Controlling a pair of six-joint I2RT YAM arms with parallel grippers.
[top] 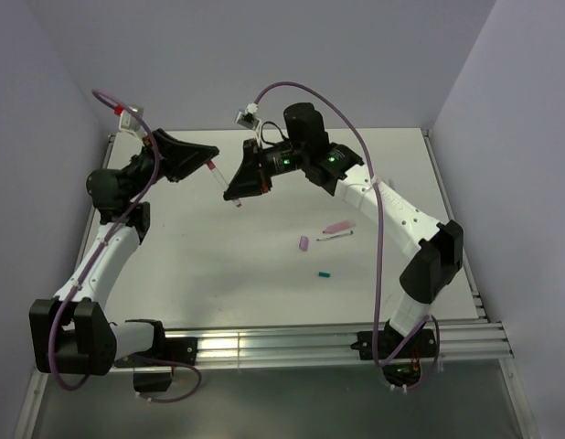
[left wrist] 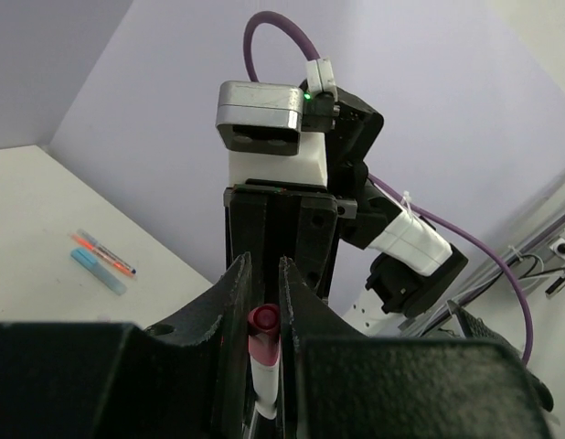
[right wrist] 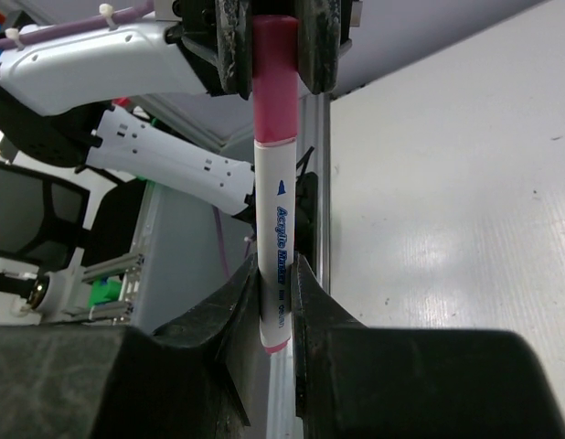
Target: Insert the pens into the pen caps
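A white marker (right wrist: 275, 229) with a pink cap (right wrist: 275, 78) hangs above the table, the cap fitted on it. My left gripper (top: 209, 157) is shut on the cap end, as the top view and right wrist view show. My right gripper (top: 231, 190) is round the lower barrel; in the right wrist view its fingertips lie against the marker on both sides. In the left wrist view the marker's red end (left wrist: 264, 322) sits between the left fingers.
On the table (top: 200, 274) lie a pink pen (top: 339, 226), a thin pen (top: 335, 235), a purple cap (top: 303, 243) and a teal cap (top: 324, 274). The left part of the table is clear.
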